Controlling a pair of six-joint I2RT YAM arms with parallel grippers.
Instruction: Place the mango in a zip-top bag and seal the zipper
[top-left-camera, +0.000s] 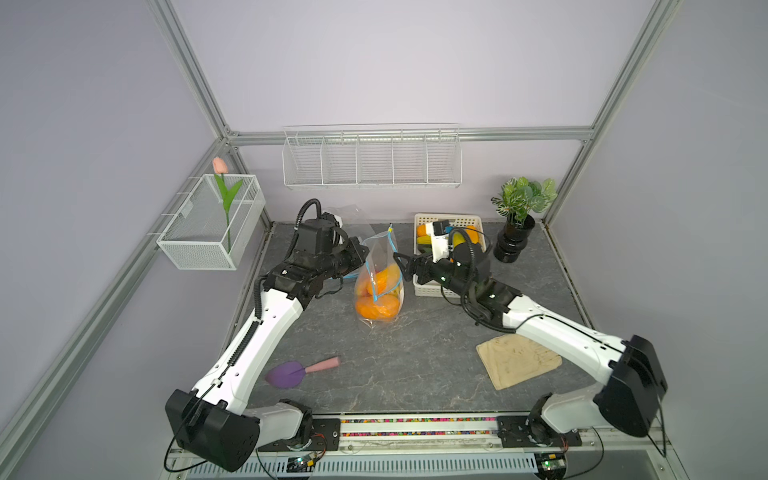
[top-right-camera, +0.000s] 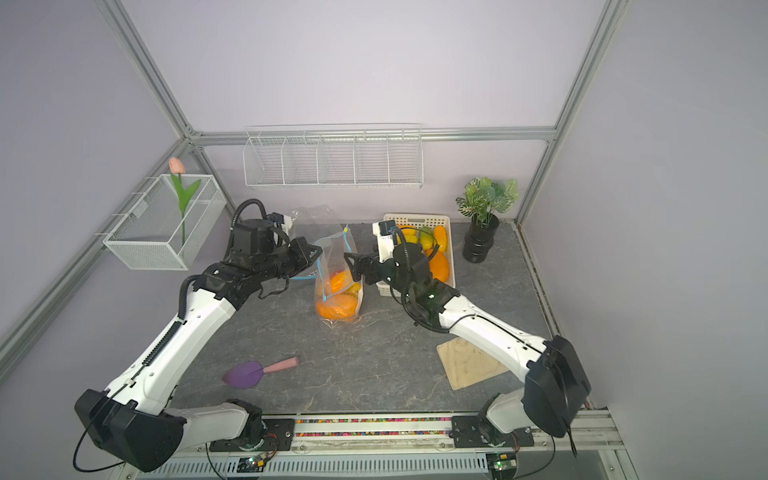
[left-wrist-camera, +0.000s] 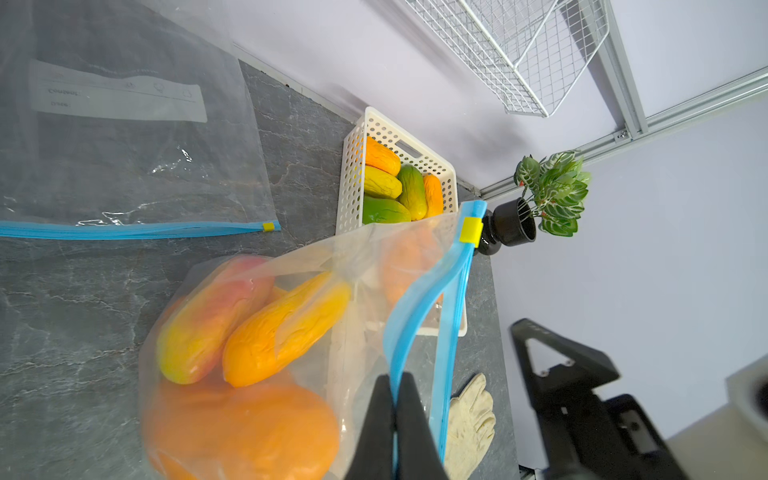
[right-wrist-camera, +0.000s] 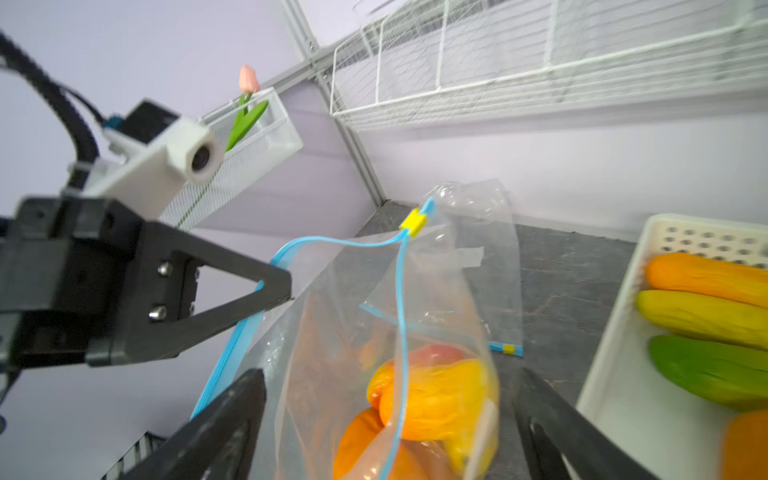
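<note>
A clear zip bag (top-left-camera: 377, 304) with blue zipper stands on the table, holding mangoes (left-wrist-camera: 285, 328) and orange fruit. Its mouth is partly open, with the yellow slider (left-wrist-camera: 470, 230) at the top back corner. My left gripper is shut on the bag's zipper edge, holding it up. My right gripper (top-left-camera: 404, 264) hangs just right of the bag's mouth, open and empty; its fingers flank the bag in the right wrist view.
A basket (left-wrist-camera: 352, 184) of fruit sits behind right, a plant (top-left-camera: 520, 208) beside it. A second empty bag (left-wrist-camera: 128, 160) lies behind left. A glove (top-left-camera: 518, 360) and purple spatula (top-left-camera: 288, 373) lie in front.
</note>
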